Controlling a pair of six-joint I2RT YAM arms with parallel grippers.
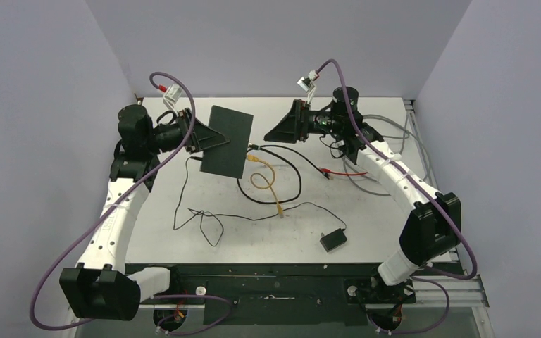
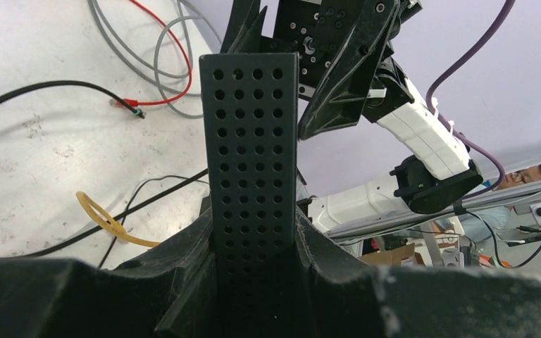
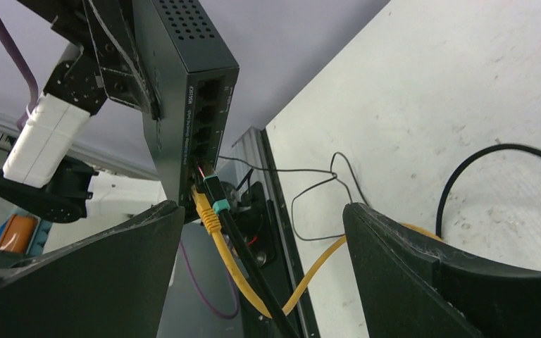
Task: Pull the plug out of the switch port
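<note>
The dark switch box (image 1: 227,142) is held above the table, with my left gripper (image 1: 218,140) shut on it. Its perforated edge (image 2: 250,162) fills the middle of the left wrist view. In the right wrist view, a yellow plug (image 3: 210,215) and a black plug with teal bands (image 3: 215,193) sit side by side at the lower end of the port row; above them are empty ports (image 3: 206,115). My right gripper (image 1: 273,135) is open, a short gap to the right of the switch. Nothing lies between its fingers; both plugs are farther off.
Yellow and black cables (image 1: 301,184) loop below the switch. A power adapter (image 1: 333,240) lies at front right, its thin cord running left. A red cable (image 1: 349,173) and grey cables (image 1: 426,158) lie on the right side. The front middle of the table is mostly clear.
</note>
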